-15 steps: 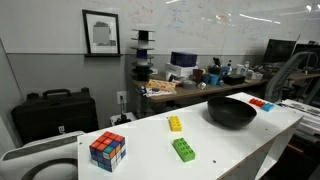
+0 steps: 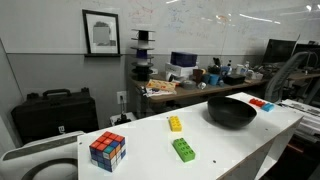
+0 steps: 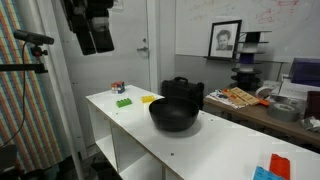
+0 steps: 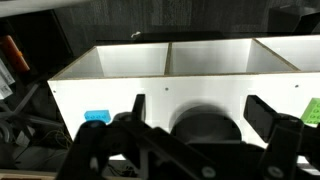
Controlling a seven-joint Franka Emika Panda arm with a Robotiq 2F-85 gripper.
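A black bowl (image 2: 232, 112) sits upright on the white tabletop; its round dark shape (image 4: 205, 125) shows at lower centre in the wrist view. A large cube with coloured squares (image 2: 108, 151) stands at the near left end of the table. Between them lie a green block (image 2: 184, 150) and a yellow block (image 2: 175, 124). Beyond the bowl are a red block (image 3: 280, 165) and a blue block (image 3: 266, 174). High above the table and clear of everything, my gripper is open, its fingers wide apart and nothing held.
The white table (image 3: 215, 150) has bare room around the bowl. Open compartments (image 4: 210, 60) lie below its edge in the wrist view. A cluttered wooden bench (image 2: 170, 94) stands behind, and a black case (image 2: 55, 114) rests at the back left.
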